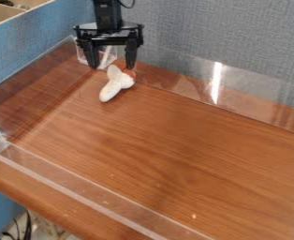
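My black gripper (112, 58) is at the top of the camera view, open, its two fingers apart and raised just above a white elongated object (112, 88) with a small reddish part at its upper end. The white object lies on the wooden table (175, 150) near the back left corner. Nothing shows between my fingers.
Clear plastic walls (216, 82) edge the table at the back and along the front left. Blue-grey padded walls stand behind and at the left, with a wooden box (2, 11) at top left. The middle and right of the table are clear.
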